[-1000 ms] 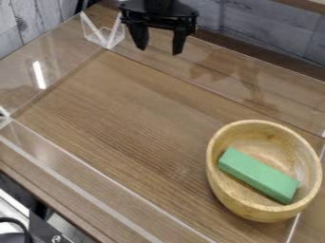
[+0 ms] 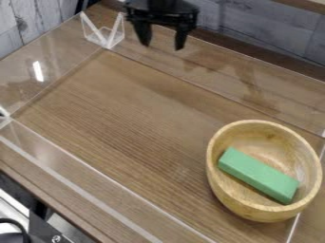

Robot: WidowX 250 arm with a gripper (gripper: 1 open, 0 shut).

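Observation:
At the top centre of the camera view my gripper (image 2: 162, 30) hangs over the back of the wooden table (image 2: 114, 123), dark and blurred; it is open, its two fingers apart. A tan round bowl (image 2: 226, 197) stands at the lower right with a green rectangular block (image 2: 258, 177) lying inside it, far from the gripper.
A white wire-like object (image 2: 105, 28) stands at the back left, left of the gripper. The middle and left of the table are clear. Dark cables lie beyond the table's edge at the bottom left.
The gripper has shifted slightly and sits a little higher in the picture than before. The bowl and green block have not moved.

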